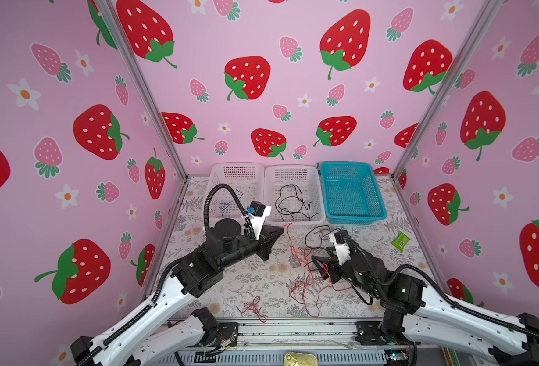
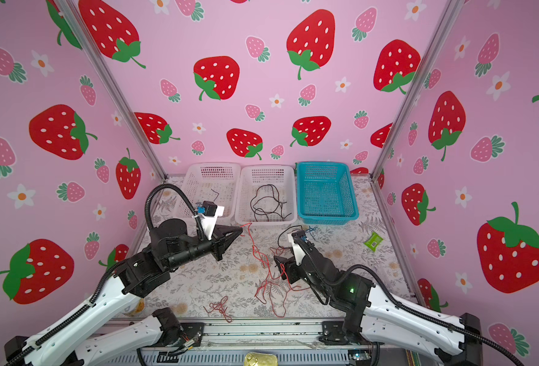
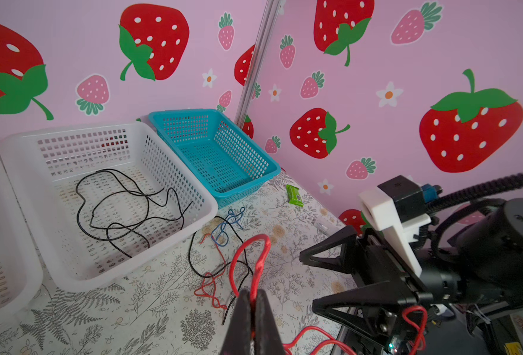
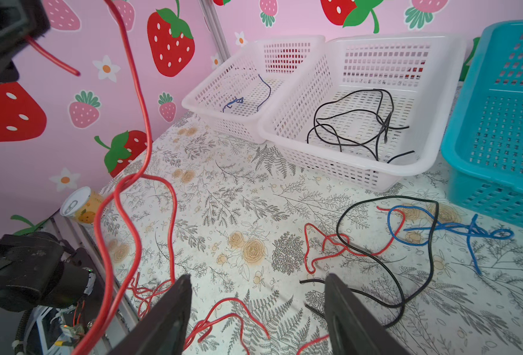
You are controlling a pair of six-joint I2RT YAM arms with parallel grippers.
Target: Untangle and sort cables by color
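My left gripper is raised near the middle white basket, shut on a red cable [image 3: 260,248] that hangs to the table in loops. My right gripper is lower at the right of those strands, its fingers apart; a red strand lies over its body in the left wrist view. Tangled black [image 4: 362,252], blue [image 4: 468,232] and red [image 4: 308,248] cables lie before the baskets. Another red bundle [image 1: 251,308] lies at the front left. The middle basket [image 4: 273,130] holds black cables, the left white basket [image 4: 202,103] blue ones.
The cyan basket [image 1: 351,216] at the back right looks empty. A small green packet [image 1: 400,241] lies at the right. The table's left middle is mostly bare.
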